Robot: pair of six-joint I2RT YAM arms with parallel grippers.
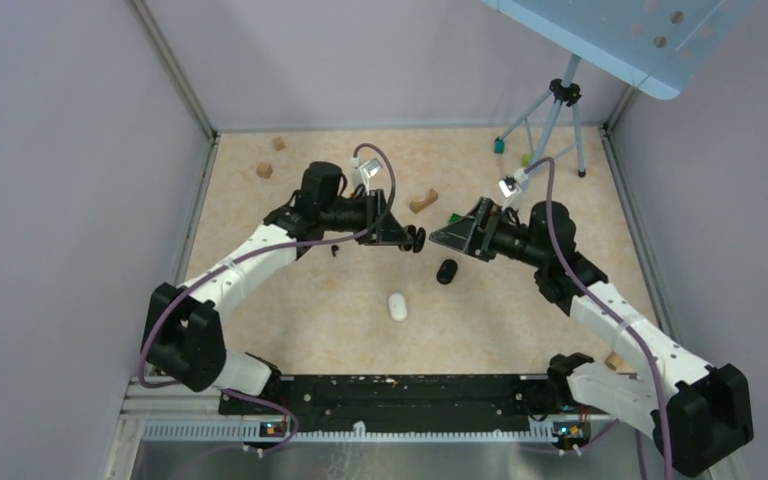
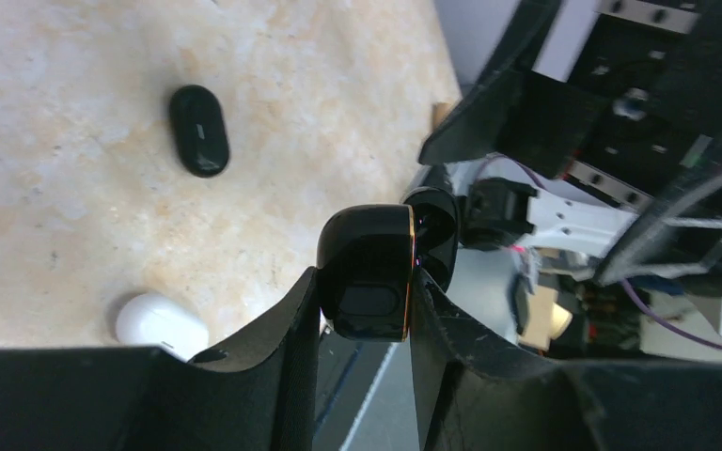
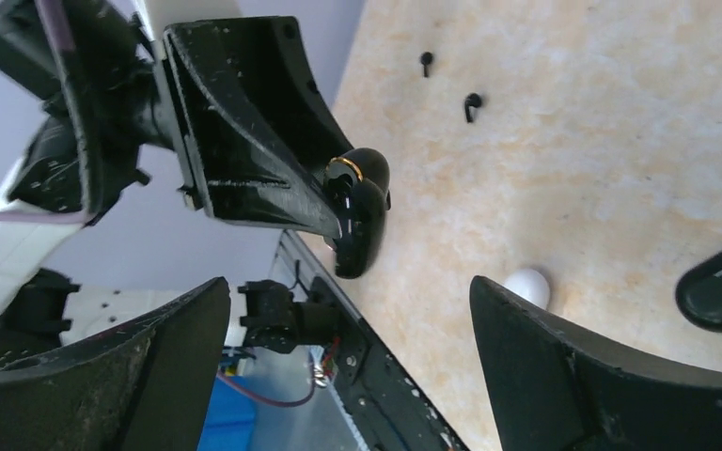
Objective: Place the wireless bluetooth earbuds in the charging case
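Note:
The black charging case point(image 2: 365, 272) is held in my left gripper point(image 1: 400, 240), which is shut on it in mid-air; its lid stands open, a gold-toned rim showing. My right gripper point(image 1: 450, 236) is just to the right of the case, its fingers open with nothing between them. Two small black earbuds point(image 3: 472, 107) point(image 3: 426, 58) lie apart on the table on the left side, seen in the right wrist view.
On the table lie a second black oval case point(image 1: 447, 271), a white case point(image 1: 397, 307), and several wooden blocks point(image 1: 423, 200). A tripod point(image 1: 560, 110) stands at the back right. The front-centre surface is fairly clear.

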